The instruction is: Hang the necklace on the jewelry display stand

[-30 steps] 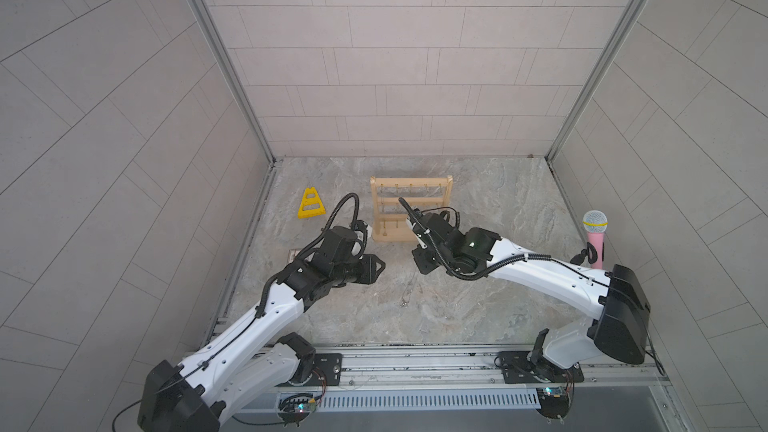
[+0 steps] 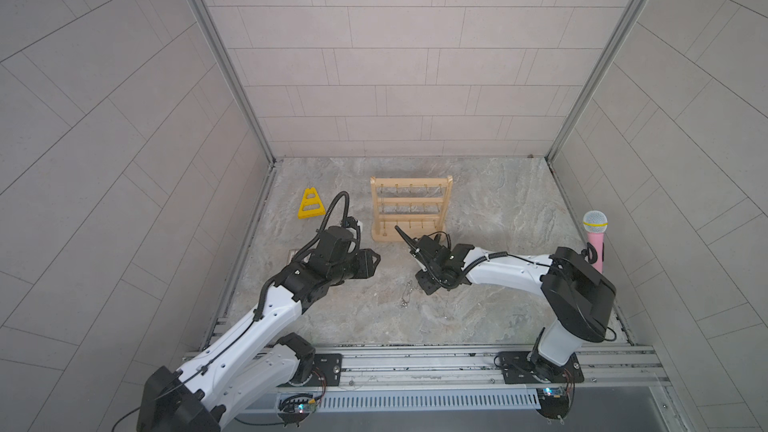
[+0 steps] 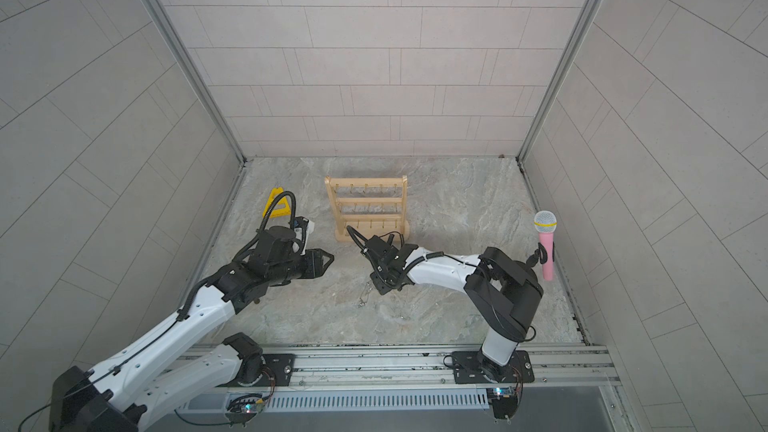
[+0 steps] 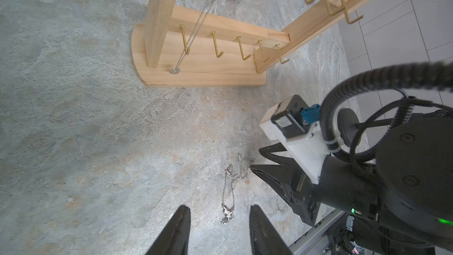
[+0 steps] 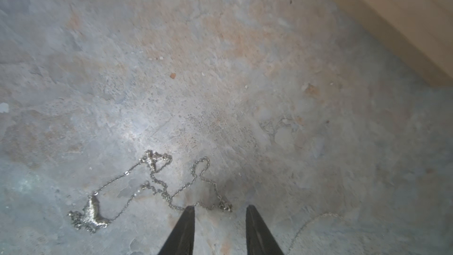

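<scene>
The wooden jewelry stand (image 2: 412, 181) (image 4: 159, 19) with brass hooks stands at the middle back; a silver chain hangs on it. Silver necklaces (image 5: 93, 212) (image 4: 228, 210) lie tangled on the table in front of it. My right gripper is open, low beside the tangle, with its fingertips near the chain's right end; in the left wrist view it points at the necklaces from the right. My left gripper is part open above the table, left of the right one, with nothing seen between its fingers.
A yellow triangular object (image 2: 310, 212) lies at the back left. A pink microphone (image 2: 594, 248) is at the far right. The table right of the stand is clear. Both arms are close together in front of the stand.
My right arm has come down toward the necklaces, its elbow drawing in and turning. My left arm moved slightly left.
</scene>
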